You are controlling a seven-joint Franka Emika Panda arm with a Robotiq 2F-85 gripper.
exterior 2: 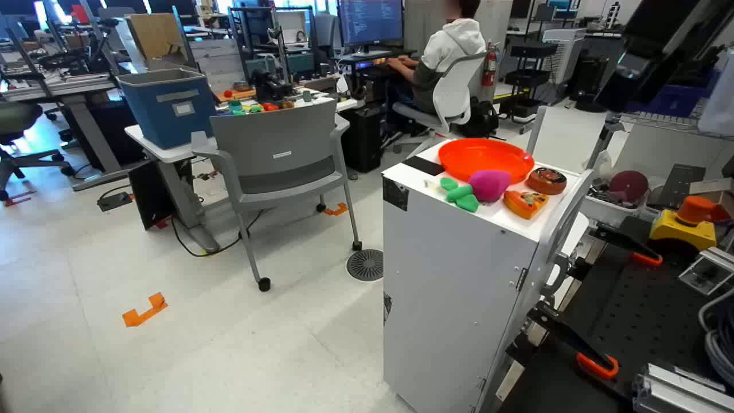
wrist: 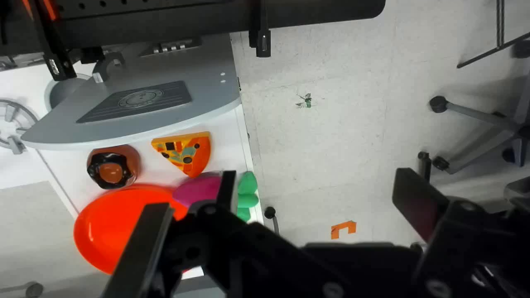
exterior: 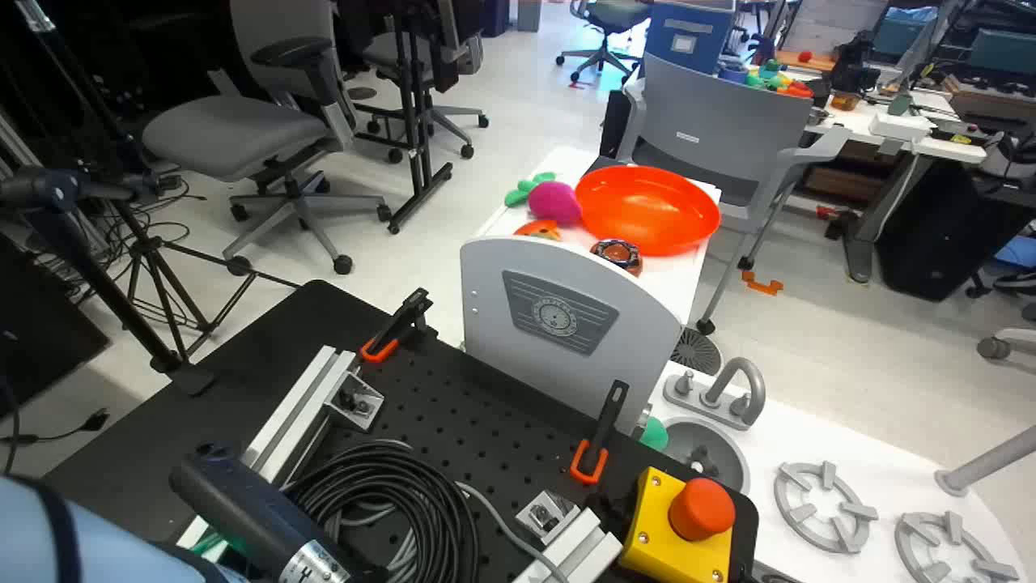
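An orange-red plate (wrist: 116,213) lies on the white top of a toy kitchen. Touching its edge is a magenta toy vegetable with green leaves (wrist: 198,189). A toy pizza slice (wrist: 186,153) and a brown toy donut (wrist: 113,167) sit between the plate and the grey backboard (wrist: 149,106). My gripper is open, its dark fingers wide apart and nothing between them. In the wrist view, the left finger partly covers the plate and vegetable; the right one appears over bare floor. Exterior view 2 has a dark, blurred part of the arm (exterior 2: 647,51) at upper right.
Beside the kitchen runs a black perforated table (exterior: 466,408) with clamps, coiled cables (exterior: 388,505) and a yellow box with an orange button (exterior: 680,520). A grey chair (exterior 2: 278,155) stands near the kitchen. The lower part has a sink (exterior: 701,452) and burners (exterior: 825,505).
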